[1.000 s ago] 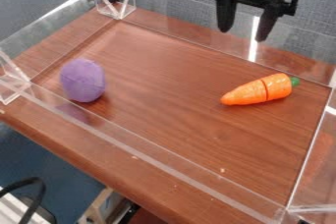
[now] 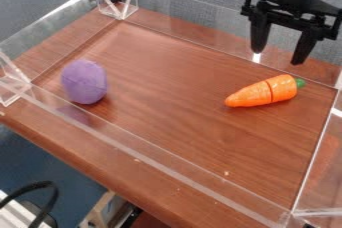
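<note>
An orange toy carrot [image 2: 259, 93] with a green top lies on the wooden board toward the right. A round purple object [image 2: 84, 81] rests at the left. My black gripper [image 2: 281, 42] hangs at the top right, above and behind the carrot, its two fingers spread apart with nothing visible between them.
Clear low walls [image 2: 321, 172] border the wooden board [image 2: 171, 142]. The middle and front of the board are free. A black cable and some hardware lie outside at the lower left.
My gripper has moved to the right and slightly downward, nearer to over the carrot. The carrot and purple object have not moved.
</note>
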